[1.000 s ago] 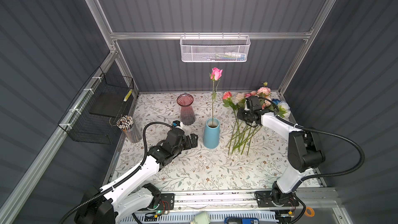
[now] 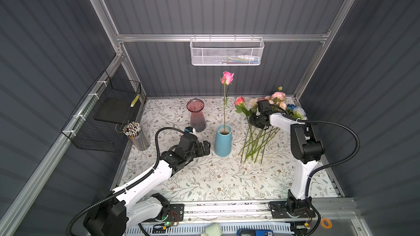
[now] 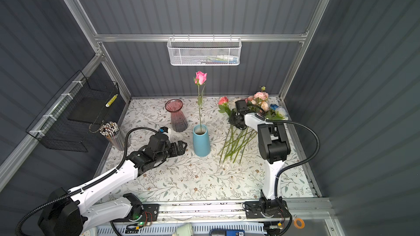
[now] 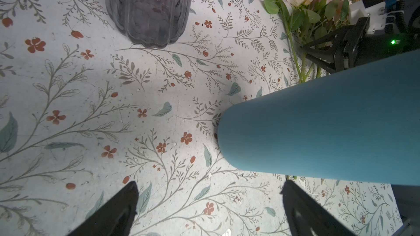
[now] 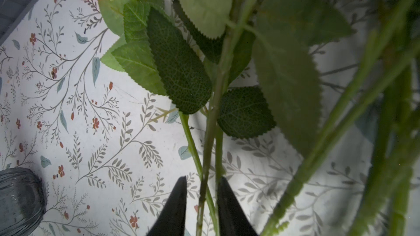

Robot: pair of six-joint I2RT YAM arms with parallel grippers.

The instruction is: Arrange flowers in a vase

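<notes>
A single pink rose (image 2: 227, 77) stands upright in the blue vase (image 2: 223, 144) at mid-table. Beside it on the right, a pile of flowers (image 2: 277, 96) lies with stems (image 2: 253, 146) toward the front. My right gripper is over these stems, part open, with a stem between or just beneath its fingers; whether it grips is unclear. My left gripper is open left of the blue vase, with nothing between its fingers.
A pink glass vase (image 2: 196, 118) stands behind and left. A holder of sticks (image 2: 140, 139) sits at the left edge, below a black wire basket (image 2: 105, 118). The front middle of the table is clear.
My right arm has moved further back and left into the flower pile, its gripper shifting slightly left. The left arm moved slightly right; the rose and vases stay put.
</notes>
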